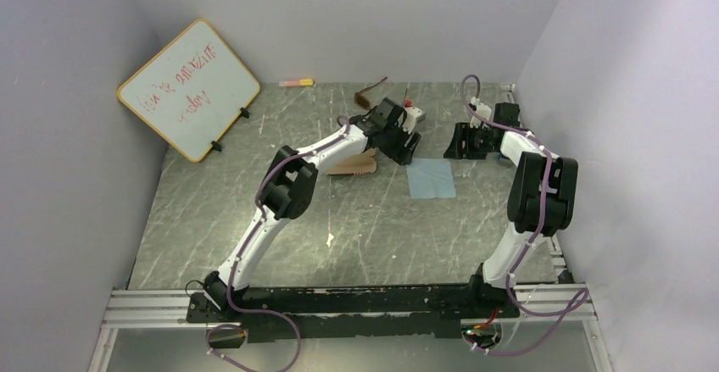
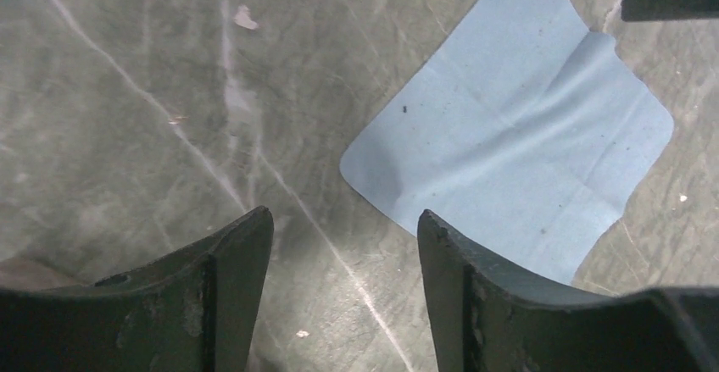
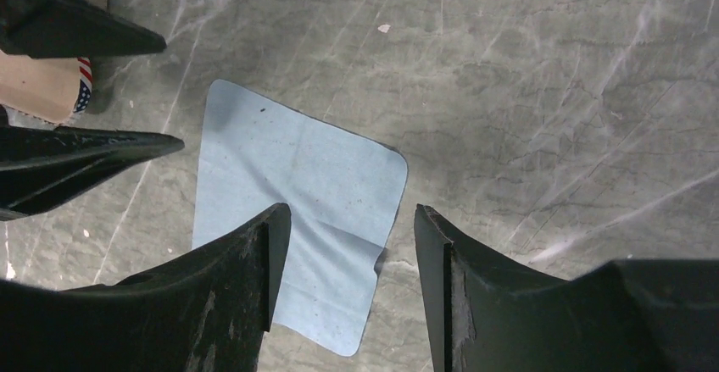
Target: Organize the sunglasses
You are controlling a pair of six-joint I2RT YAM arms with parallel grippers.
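Brown sunglasses (image 1: 362, 99) lie at the back of the table, partly hidden behind my left arm. A pale blue cloth (image 1: 431, 177) (image 2: 509, 135) (image 3: 297, 169) lies on the table between and in front of my grippers, slightly rumpled. My left gripper (image 1: 406, 150) is open above the table by the cloth's back left, nothing between its fingers. My right gripper (image 1: 462, 143) is open over the cloth's back right, also empty.
A tan case or board (image 1: 351, 166) lies under my left arm. A whiteboard (image 1: 188, 88) leans at the back left, with a marker (image 1: 296, 82) nearby. The front and left table are clear.
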